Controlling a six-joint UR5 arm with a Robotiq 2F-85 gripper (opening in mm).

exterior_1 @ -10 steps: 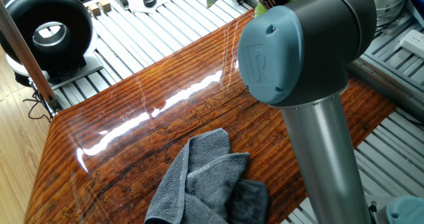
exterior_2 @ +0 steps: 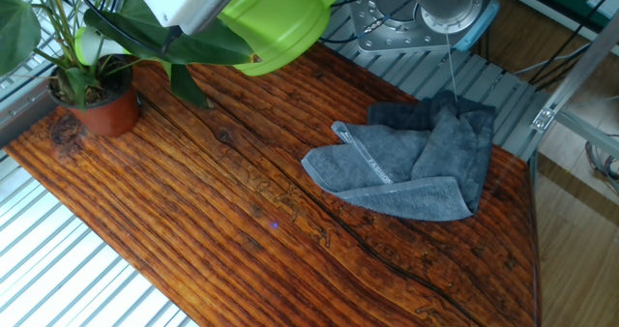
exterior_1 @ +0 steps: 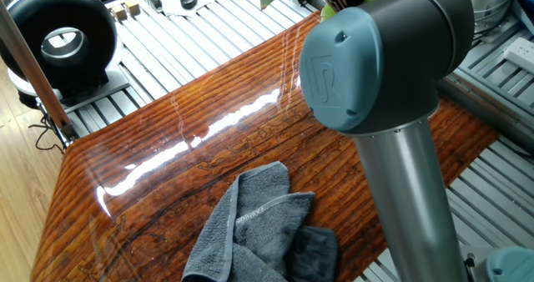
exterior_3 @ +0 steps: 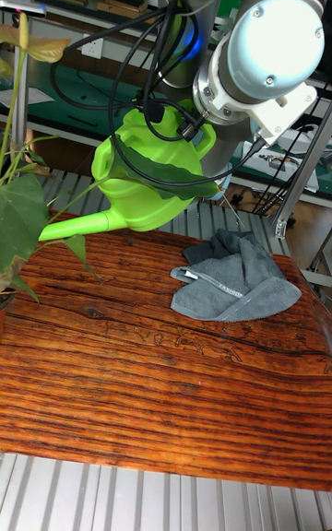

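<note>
A bright green watering can shows over the far edge of the wooden table, its spout pointing left towards the potted plant. In exterior view 2 the can is at the top, with the plant's brown pot to its left. My arm's wrist is just right of and above the can's handle. Leaves and black cables cover that area, so my gripper's fingers and any hold on the can cannot be made out. In exterior view 1 the arm's blue-capped joint hides most of the can.
A crumpled grey towel lies on the wooden table near its right end. Loose black cables loop around the wrist. A black ring-shaped device stands beyond the table. Much of the tabletop is bare.
</note>
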